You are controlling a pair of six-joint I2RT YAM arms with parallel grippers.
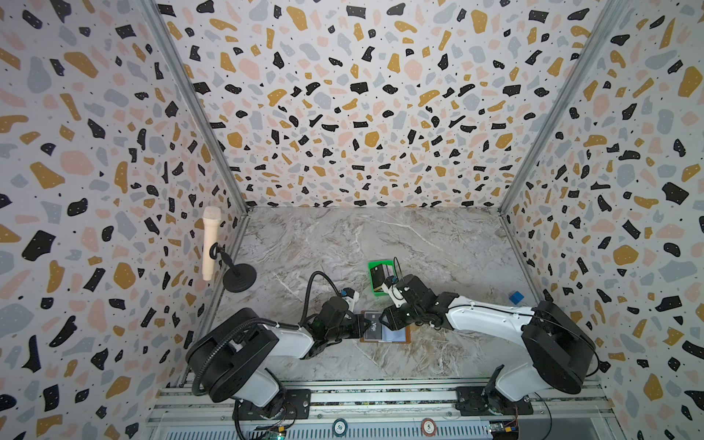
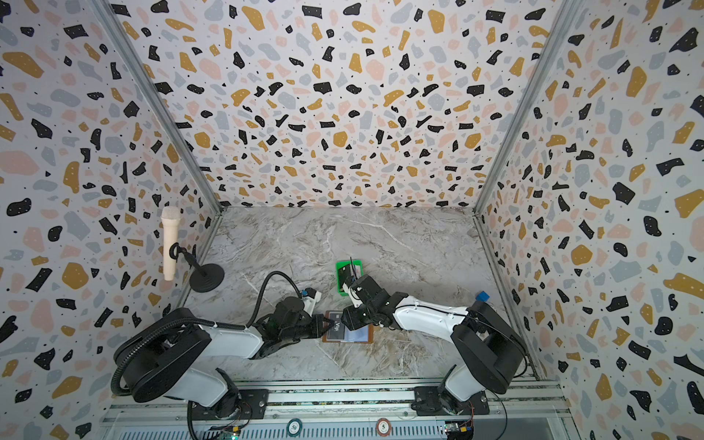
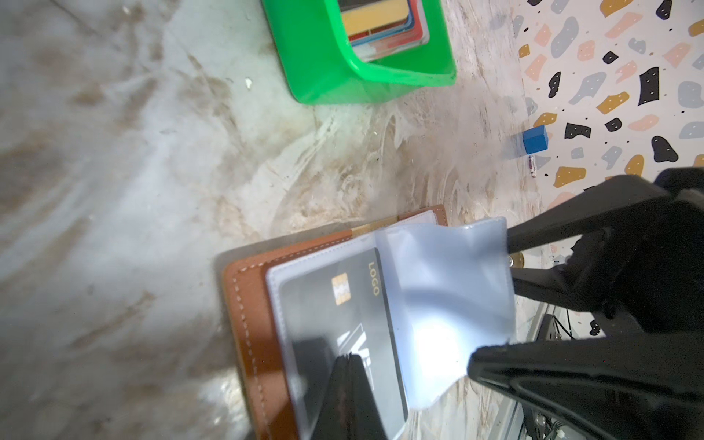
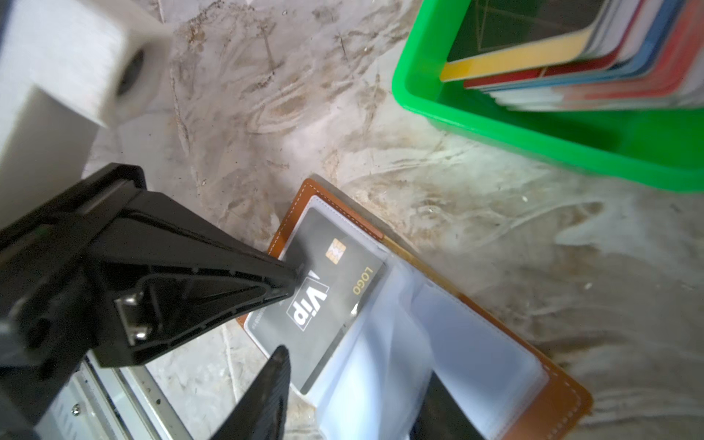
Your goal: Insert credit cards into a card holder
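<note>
A brown card holder [image 3: 249, 330] lies open at the front centre of the table, a dark Vip card [image 4: 344, 278] in its left sleeve, with clear sleeves [image 4: 476, 366] to the right. My left gripper is shut, its tips at the Vip card with nothing seen between them. My right gripper stands open over the holder, its fingers around a raised clear sleeve. A green box [image 4: 513, 139] holding several cards stands behind the holder.
A blue cube [image 1: 516, 297] lies at the right side of the table. A black stand [image 1: 239, 277] with a pale cylinder stands at the left. The back of the table is clear.
</note>
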